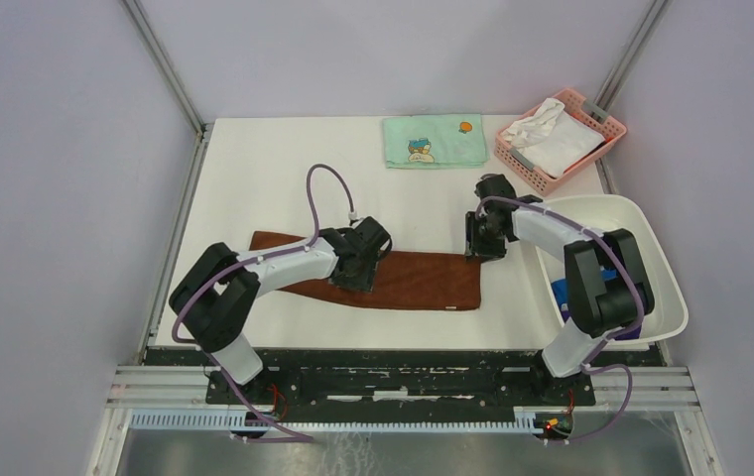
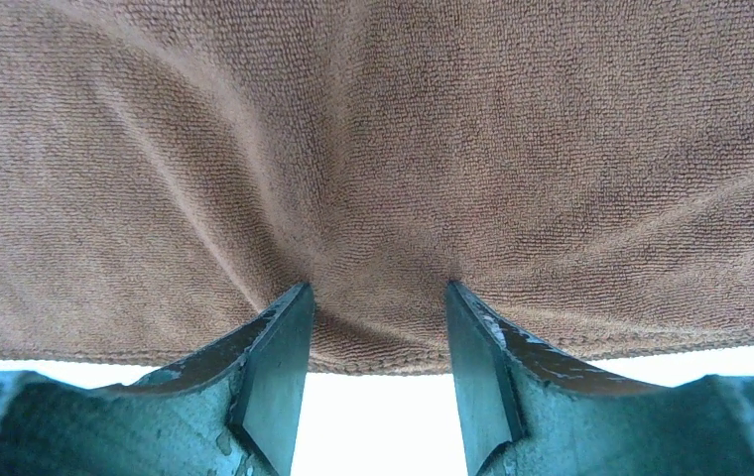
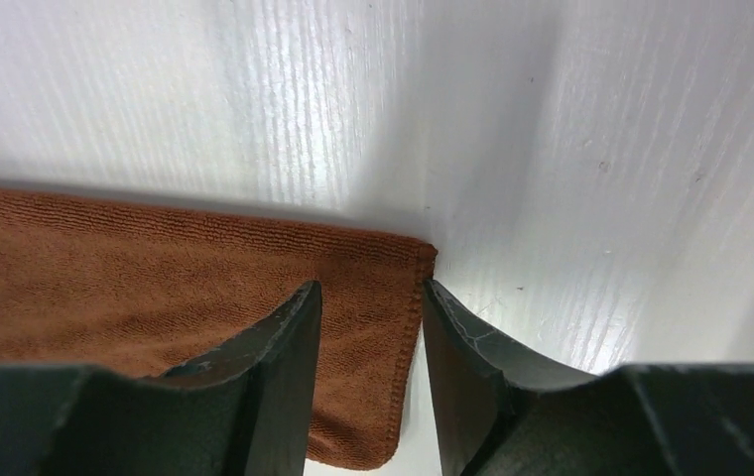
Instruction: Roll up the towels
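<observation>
A brown towel (image 1: pixel 418 283) lies as a long strip across the table, a small white tag on its near right edge. Over its middle is my left gripper, part open, both fingertips down at the cloth near its edge; creases run away from them. Nothing shows gripped there. At the towel's far right corner my right gripper is open, one finger over the towel and the other just past its side edge. A folded mint-green towel (image 1: pixel 442 141) with printed figures lies at the back of the table.
A pink basket (image 1: pixel 550 183) with white cloths stands at the back right. Along the right side, a large white bin (image 1: pixel 663 288) holds blue items and sits partly under the right arm. Bare table (image 1: pixel 284 178) is free at the back left.
</observation>
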